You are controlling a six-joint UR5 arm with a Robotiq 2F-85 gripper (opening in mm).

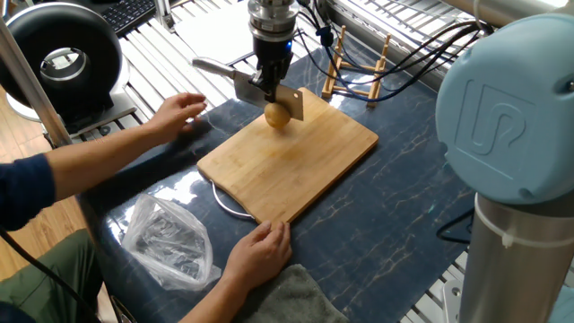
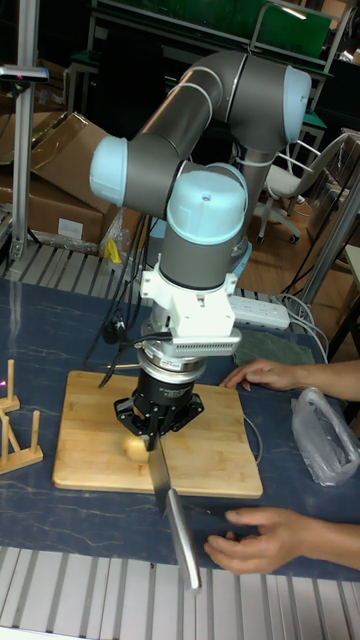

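My gripper [image 1: 269, 90] is shut on a cleaver, gripping it at the blade [image 1: 291, 102]. The cleaver's metal handle [image 1: 213, 67] sticks out to the left in exterior view 1 and toward the camera [image 2: 183, 539] in exterior view 3. A round yellow-brown potato [image 1: 277, 116] sits against the blade and appears stuck on it, over the far part of the wooden cutting board [image 1: 269, 175]. Whether the potato also touches the board, I cannot tell. The blade's cutting edge is partly hidden behind the potato.
One human hand [image 1: 258, 256] rests at the board's near corner; the other hand [image 1: 179, 114] is close to the cleaver handle's side. A clear plastic bag [image 1: 170, 242], a grey cloth [image 1: 294, 296] and a wooden rack [image 1: 359, 76] lie around the board. Cables hang behind the gripper.
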